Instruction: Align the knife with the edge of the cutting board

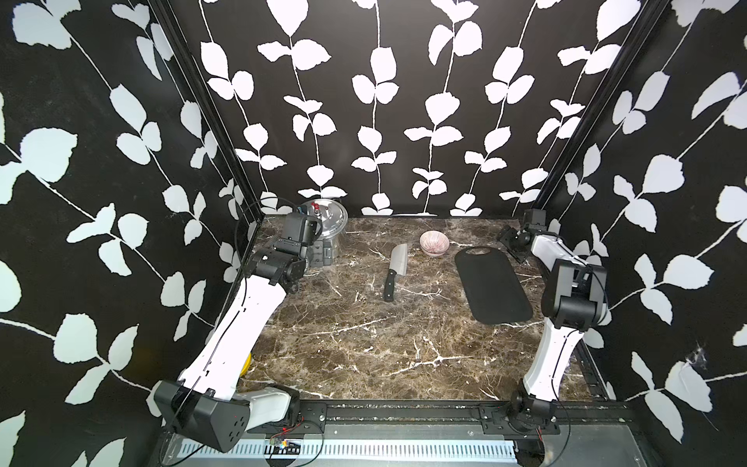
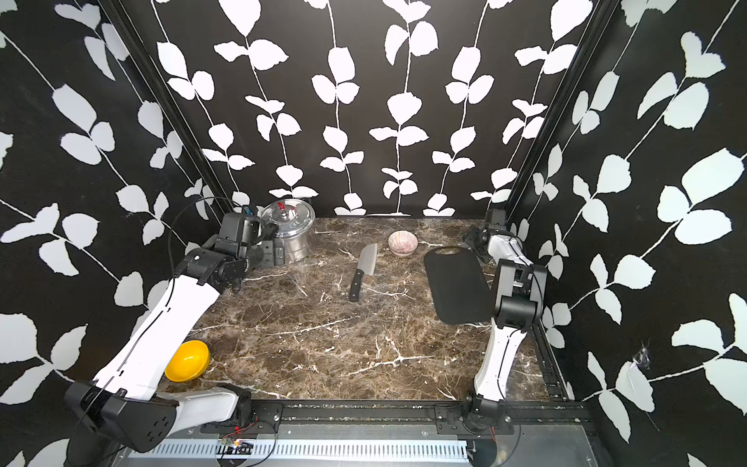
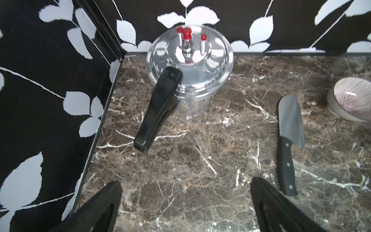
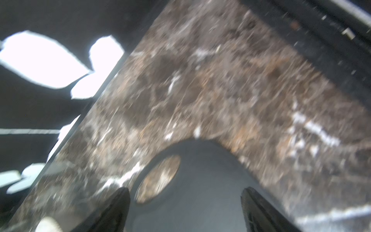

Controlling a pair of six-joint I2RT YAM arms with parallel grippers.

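Observation:
The knife (image 1: 395,271) lies flat on the marble counter, its broad grey blade toward the back wall and its black handle (image 3: 286,166) toward the front. To its right, across a bare gap, is the black cutting board (image 1: 493,288), slanted differently from the knife. My left gripper is open and empty, well left of the knife and in front of the pot. At the board's far right corner hovers my right gripper, fingers apart and nothing between them. Its wrist view catches the board's end with the oval handle hole (image 4: 158,178).
A steel pot (image 3: 189,73) with a long black handle stands at the back left. Behind the gap between knife and board sits a pink-striped bowl (image 2: 403,243). A yellow bowl (image 2: 187,360) is at the front left. The counter's front middle is clear.

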